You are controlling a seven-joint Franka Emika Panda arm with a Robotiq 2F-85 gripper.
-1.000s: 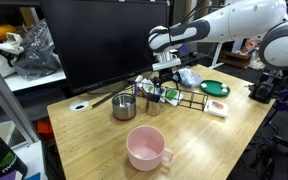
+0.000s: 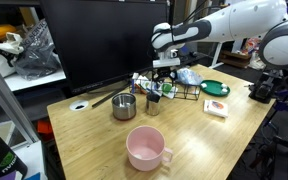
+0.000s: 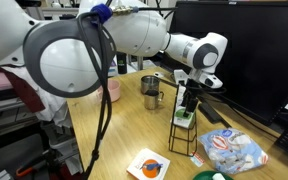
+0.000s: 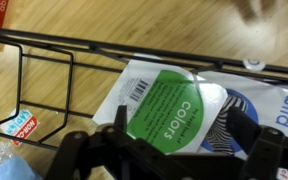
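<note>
My gripper is open above a black wire rack (image 4: 119, 50), with one finger on either side of the packets below. Inside the rack lies a white packet with a green round label reading "colors" (image 4: 168, 108). Beside it is a blue-and-white packet with a black-and-white striped picture (image 4: 222, 130), partly hidden by the fingers. In exterior view 2 my gripper (image 3: 189, 94) is over the rack (image 3: 183, 138), close to the green-and-white packet (image 3: 183, 118). Whether the fingers touch the packets cannot be made out.
A steel pot (image 2: 124, 106), a metal mug (image 2: 153, 104) and a pink mug (image 2: 147, 147) stand near the rack. A green plate (image 2: 215, 88), a white card (image 2: 216, 108) and a clear plastic bag (image 3: 231, 150) lie on its other side. The front table is clear except for the pink mug.
My gripper has shifted only slightly over the rack, staying open. The pots, mugs and plate have not moved.
</note>
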